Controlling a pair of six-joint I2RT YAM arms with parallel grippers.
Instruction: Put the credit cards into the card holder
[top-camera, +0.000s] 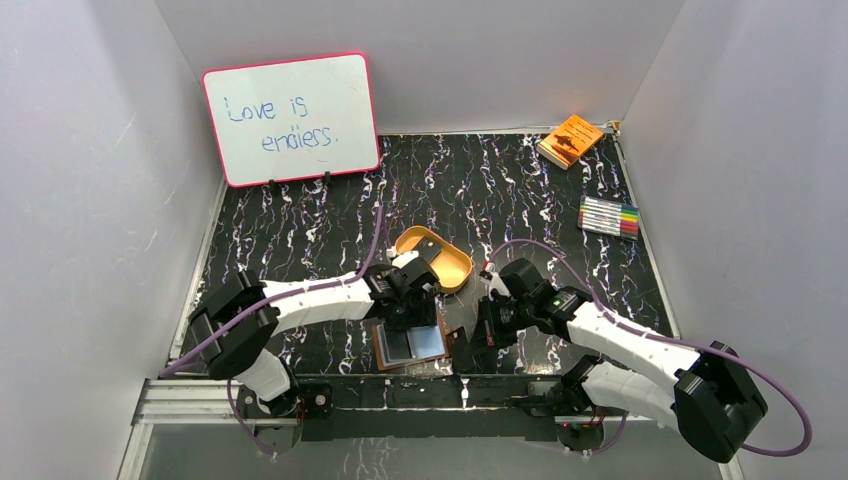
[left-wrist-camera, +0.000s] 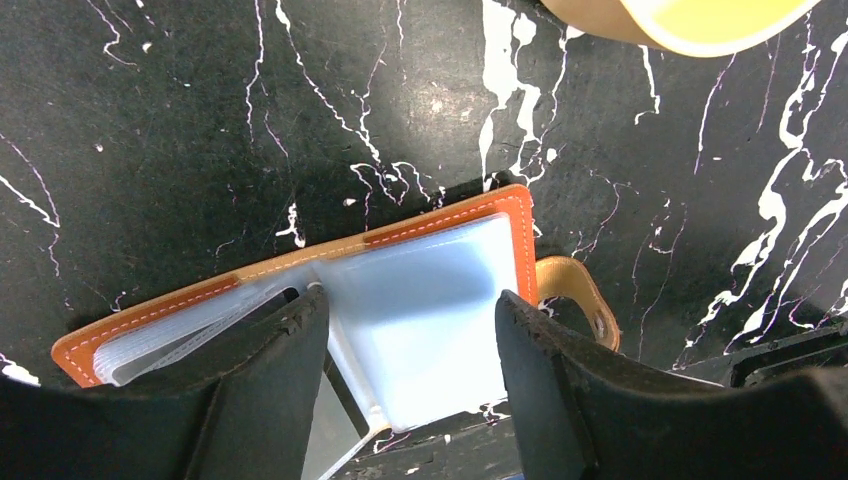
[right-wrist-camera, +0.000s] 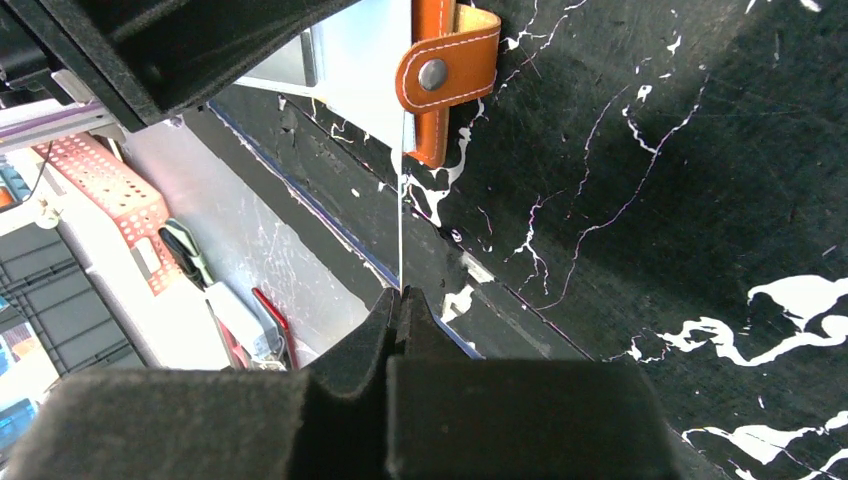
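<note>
An open brown card holder (top-camera: 412, 346) with clear plastic sleeves lies near the table's front edge. My left gripper is over it, part open, its fingers on either side of one clear sleeve (left-wrist-camera: 425, 310). Whether they touch the plastic is hard to tell. To the holder's right, my right gripper is shut on a dark card (top-camera: 460, 350). That card appears edge-on as a thin pale line (right-wrist-camera: 401, 225) in the right wrist view, its far end by the holder's strap (right-wrist-camera: 455, 60). Another dark card (top-camera: 428, 249) lies in the orange basket (top-camera: 459, 279).
Behind the holder, the basket stands close to my left arm. A whiteboard (top-camera: 290, 118) leans at the back left. An orange book (top-camera: 570, 140) and a set of pens (top-camera: 608, 217) sit at the right. Both grippers are close together.
</note>
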